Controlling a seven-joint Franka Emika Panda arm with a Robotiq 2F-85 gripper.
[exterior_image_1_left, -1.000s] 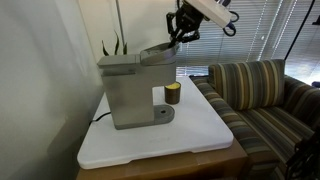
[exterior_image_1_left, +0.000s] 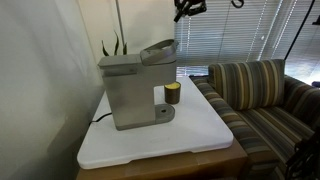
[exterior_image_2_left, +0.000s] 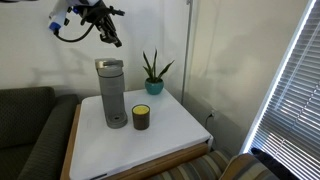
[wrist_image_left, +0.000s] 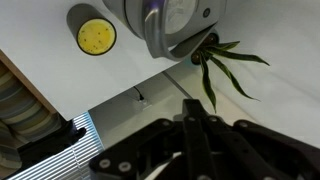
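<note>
A grey coffee maker (exterior_image_1_left: 128, 95) stands on the white table, its top front piece (exterior_image_1_left: 158, 50) tilted up at an angle. In the wrist view its curved handle (wrist_image_left: 153, 32) and rounded top show at the upper edge. Beside it sits a dark cup (exterior_image_2_left: 141, 120) with a yellow inside, upright and apart from the machine. My gripper (exterior_image_2_left: 118, 43) is in the air above the coffee maker, touching nothing. In the wrist view the dark fingers (wrist_image_left: 190, 112) are together, with nothing showing between them.
A potted plant (exterior_image_2_left: 154, 75) stands behind the machine at the table's back. The white table (exterior_image_1_left: 190, 135) has bare room in front and to the right. A striped couch (exterior_image_1_left: 255, 88) borders it, and blinds hang behind.
My gripper and arm have risen from the coffee maker's top, and the arm is now mostly out of the first exterior view. Coffee maker and cup look unmoved.
</note>
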